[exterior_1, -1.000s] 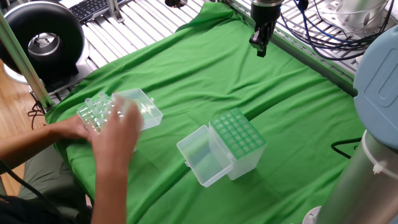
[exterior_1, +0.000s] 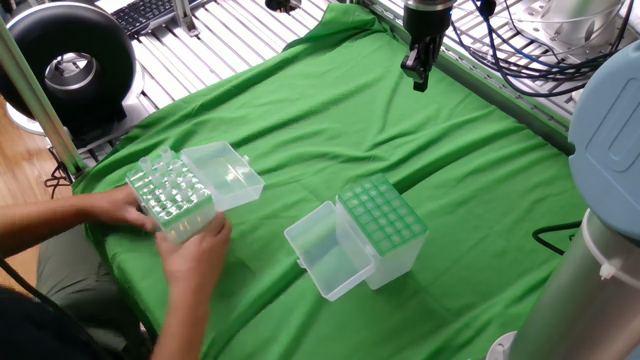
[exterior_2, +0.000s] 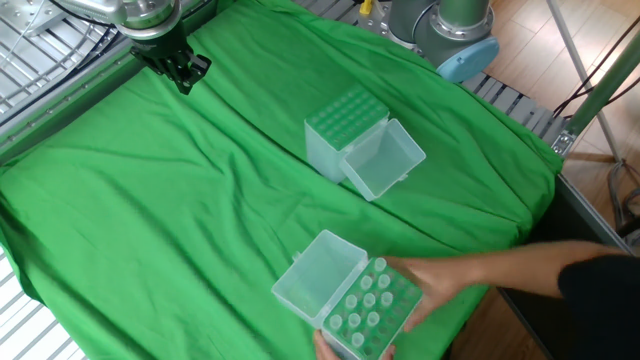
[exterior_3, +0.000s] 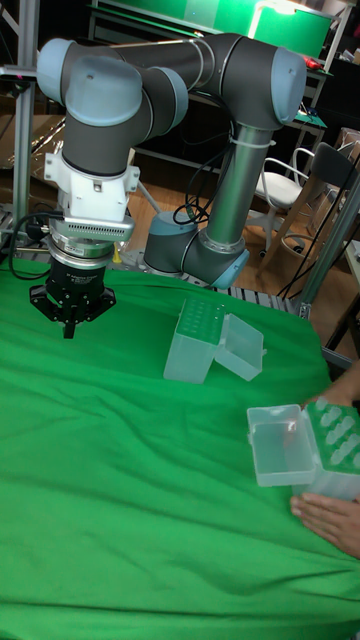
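My gripper (exterior_3: 70, 318) hangs above the far side of the cloth, clear of both boxes; it shows dark and small in exterior view 1 (exterior_1: 416, 78) and exterior view 2 (exterior_2: 190, 80), and I cannot tell how its fingers stand. One translucent box with a green grid top (exterior_1: 382, 215) stands on the cloth with its lid (exterior_1: 330, 250) open; no tubes show in its holes. The other box (exterior_2: 375, 312), lid (exterior_2: 320, 275) open too, carries several clear tubes (exterior_2: 368, 300) in its green rack. A person's hands (exterior_1: 195, 255) are around this second box.
Wrinkled green cloth (exterior_1: 300, 130) covers the table, with wide free room between gripper and boxes. My arm's base (exterior_3: 197, 256) stands behind the empty-looking box. The person's forearms (exterior_2: 500, 268) reach over the table edge.
The person's right hand has come down from over the tubes to the near side of their box. That box has shifted slightly. My gripper and the other box have not moved.
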